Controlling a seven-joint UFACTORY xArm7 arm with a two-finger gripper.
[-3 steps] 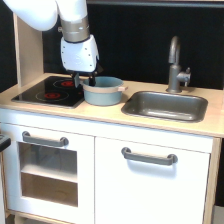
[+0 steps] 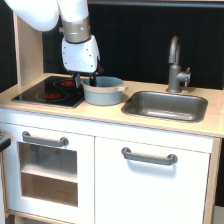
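A grey-blue pot (image 2: 103, 97) stands on the wooden counter, between the black cooktop and the sink. One of its handles points right, toward the sink. My white arm reaches in from the top left, and its dark gripper (image 2: 92, 80) is low at the pot's left rear rim. The fingers look dark and small against the black background. Whether they touch the rim or have it between them cannot be made out.
The cooktop (image 2: 50, 91) with red-ringed burners lies left of the pot. A steel sink (image 2: 165, 105) with a tall faucet (image 2: 176, 66) takes up the right side. Below are a glass-fronted oven door (image 2: 48, 173) and a white cabinet door (image 2: 150, 188). A strip of counter (image 2: 95, 115) in front is bare.
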